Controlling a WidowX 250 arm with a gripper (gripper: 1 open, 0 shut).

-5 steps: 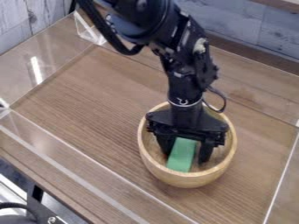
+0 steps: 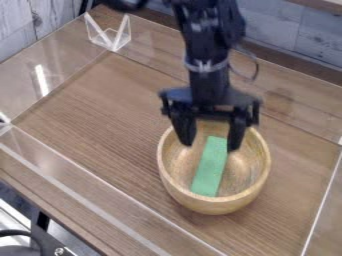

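Observation:
A light wooden bowl (image 2: 177,187) sits on the wooden table (image 2: 94,140), with a green rectangular object (image 2: 209,166) lying in it. My gripper (image 2: 207,118), black and motion-blurred, is above the back half of the bowl, its fingers spread apart and clear of the green object, with nothing seen between them.
A small clear plastic item (image 2: 110,30) is at the back left near the table's edge. The left side of the table and its right front are clear. A grey plank wall runs behind.
My gripper has risen up out of the bowl, uncovering the green object, which stays in the bowl.

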